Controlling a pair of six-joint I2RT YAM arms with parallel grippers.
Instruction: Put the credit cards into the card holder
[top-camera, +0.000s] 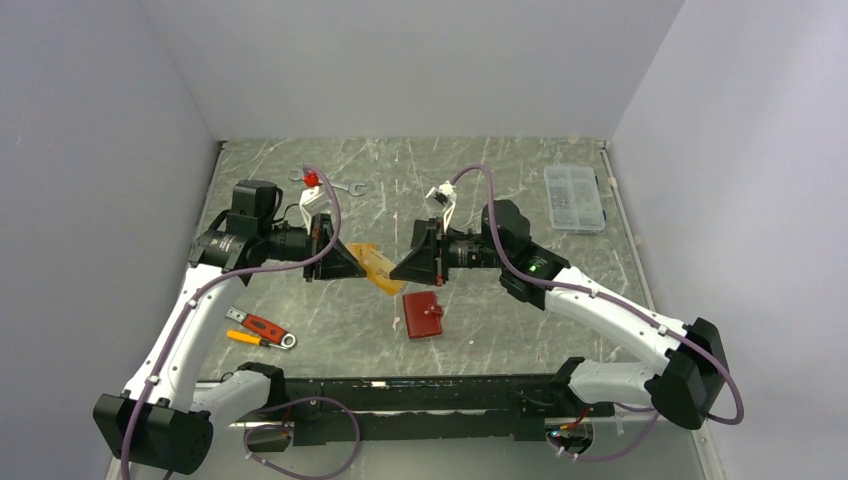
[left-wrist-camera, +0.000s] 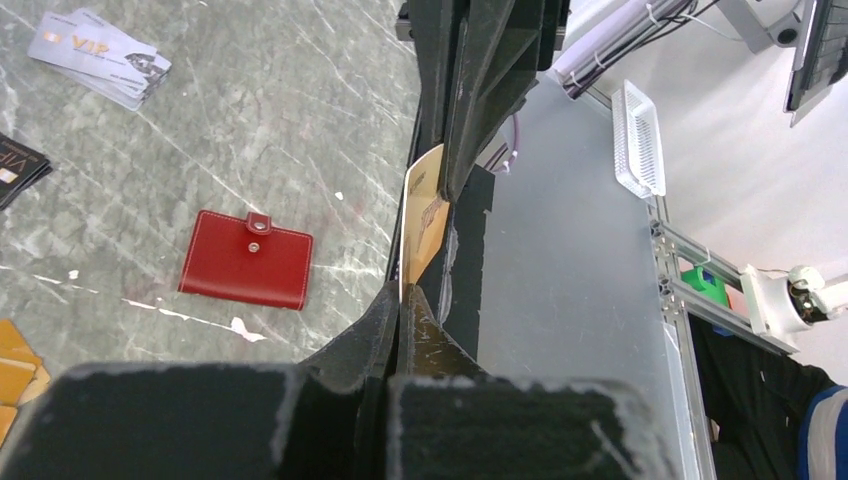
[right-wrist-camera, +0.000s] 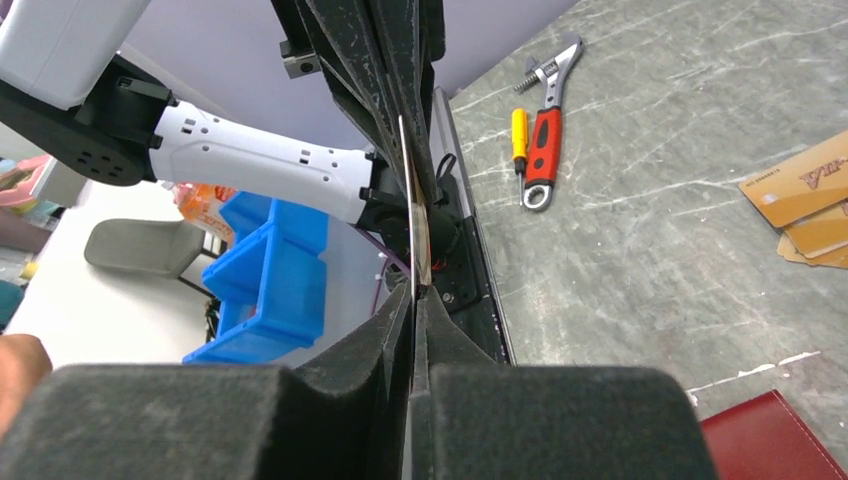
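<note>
Between my two grippers a gold card is held on edge above the table. My left gripper is shut on one end; the card's pale edge runs down between its fingers. At the opposite end, my right gripper is also shut, with the card's thin edge between its fingers. The red card holder lies closed on the table, its snap strap unfastened. More gold cards lie on the table, as do silver VIP cards and black cards.
An adjustable wrench and a yellow-handled screwdriver lie at the front left. Another wrench is at the back left. A clear compartment box stands at the back right. Table around the card holder has cards lying on it.
</note>
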